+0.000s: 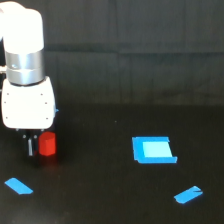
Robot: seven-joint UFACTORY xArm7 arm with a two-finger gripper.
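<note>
Low over the dark table at the left, my white gripper (33, 146) points downward. A red block (47, 144) is right by its dark fingers, overlapping them in this view. The block's left part is hidden behind or between the fingers, and the picture is too small to show whether they grip it. Toward the right, a pale square (156, 149) lies on the table, framed by blue tape (150, 139).
Strips of blue tape lie at the front left (18, 186) and front right (188, 195). Between the gripper and the pale square, the black table (95, 165) is clear. A dark curtain (140, 60) hangs behind.
</note>
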